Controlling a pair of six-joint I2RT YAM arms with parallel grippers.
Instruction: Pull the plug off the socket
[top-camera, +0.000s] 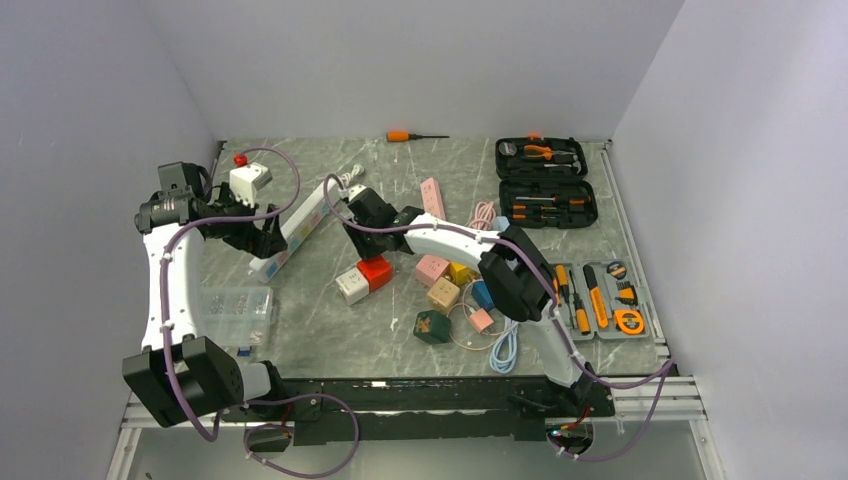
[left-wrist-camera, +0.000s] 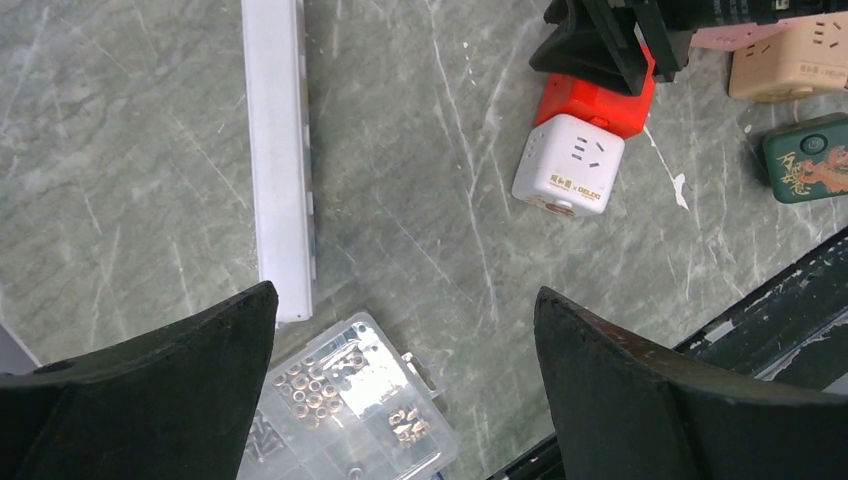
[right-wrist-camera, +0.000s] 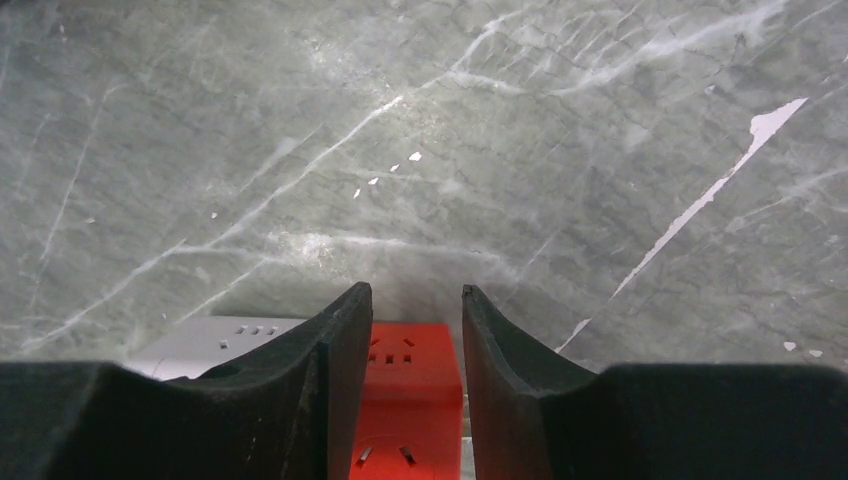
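A red cube socket (top-camera: 377, 277) lies against a white cube (top-camera: 353, 285); in the left wrist view the white cube (left-wrist-camera: 568, 165) shows slotted faces. My right gripper (top-camera: 362, 245) is just over the red cube. In the right wrist view its fingertips (right-wrist-camera: 355, 310) stand part open beside the red cube's slotted top (right-wrist-camera: 405, 365); whether anything is between them lower down I cannot tell. My left gripper hangs open, empty, over the left side near a white power strip (left-wrist-camera: 282, 170) and a clear parts box (left-wrist-camera: 360, 410).
Pink, yellow, tan, blue and green plug blocks with cables crowd the right of centre (top-camera: 444, 294). Tool cases (top-camera: 545, 200) sit at the right. A screwdriver (top-camera: 398, 136) lies at the back. Marble surface is clear around the red and white cubes.
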